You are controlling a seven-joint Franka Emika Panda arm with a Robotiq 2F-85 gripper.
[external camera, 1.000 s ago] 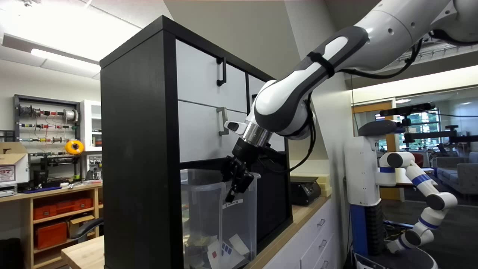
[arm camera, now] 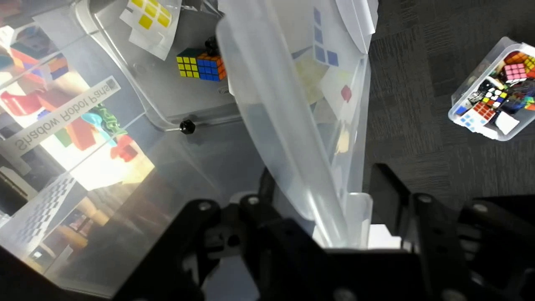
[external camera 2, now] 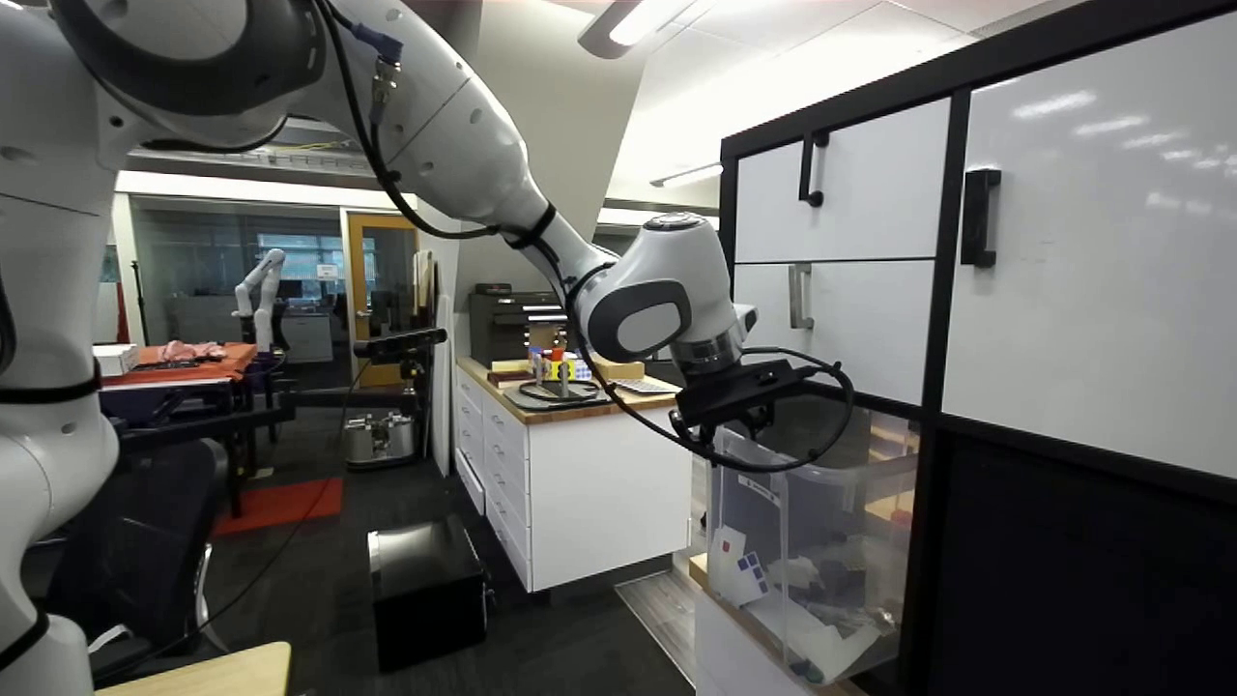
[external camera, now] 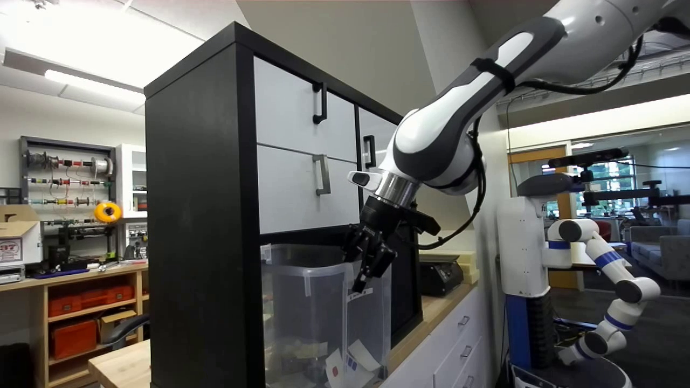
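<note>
A clear plastic bin (external camera: 307, 310) stands in the lower opening of the black cabinet (external camera: 194, 194), its front part sticking out past the cabinet front. My gripper (external camera: 367, 262) reaches down over the bin's front rim. In the wrist view, the fingers (arm camera: 388, 188) lie on either side of the translucent rim (arm camera: 281, 90), shut on it; the exact contact is hard to see. Inside the bin are a Rubik's cube (arm camera: 203, 65) and white sheets with coloured squares. In the second exterior view, the gripper is mostly hidden by its mount and cable.
White doors (external camera: 304, 187) with handles sit just above the bin. A wooden-topped counter (external camera: 446, 304) runs beneath and beyond it. In the wrist view, another clear bin (arm camera: 459, 105) full of cubes rests lower down. A black box (external camera 2: 429, 592) stands on the floor.
My gripper and the bin have moved together, to the right in the first exterior view, so that the bin sticks out farther from the cabinet.
</note>
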